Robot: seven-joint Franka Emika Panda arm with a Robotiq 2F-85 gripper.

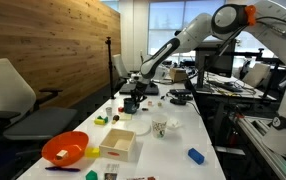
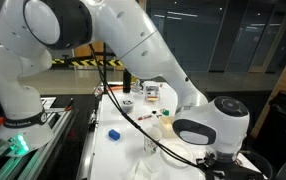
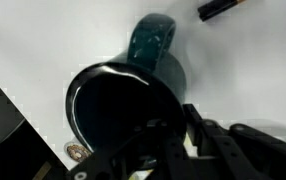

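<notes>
A dark blue-grey mug (image 3: pixel 156 49) fills the middle of the wrist view, its handle towards the top and its dark mouth facing the camera. The black fingers of my gripper reach over the lower right part of its rim. Against the dark mug, the gap between them is hard to make out. In exterior view 1 the mug (image 1: pixel 131 105) stands on the far part of the white table, with the gripper (image 1: pixel 136 96) right at its top. My white arm hides most of this spot in exterior view 2.
Nearer on the table are a white patterned cup (image 1: pixel 159 126), a beige box (image 1: pixel 119 147), an orange bowl (image 1: pixel 65 148) and a blue block (image 1: pixel 196 156). A dark pen-like item (image 3: pixel 218 8) lies near the mug. The right front of the table is mostly clear.
</notes>
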